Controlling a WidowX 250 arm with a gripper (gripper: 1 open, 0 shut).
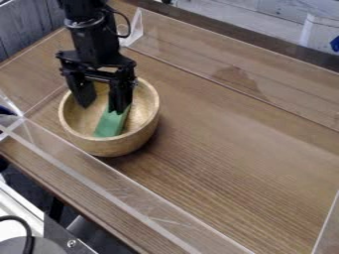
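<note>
A round wooden bowl (139, 131) sits on the table at the left, with a green oblong object (111, 123) lying in it. My black gripper (101, 99) is open over the bowl, its fingers reaching down inside the rim on either side, around and above the upper end of the green object. Whether they touch it I cannot tell. The gripper hides the back part of the bowl.
The wooden table (239, 169) is clear to the right of and in front of the bowl. Clear plastic edging runs along its left side and back, with cables and grey hardware at the lower left.
</note>
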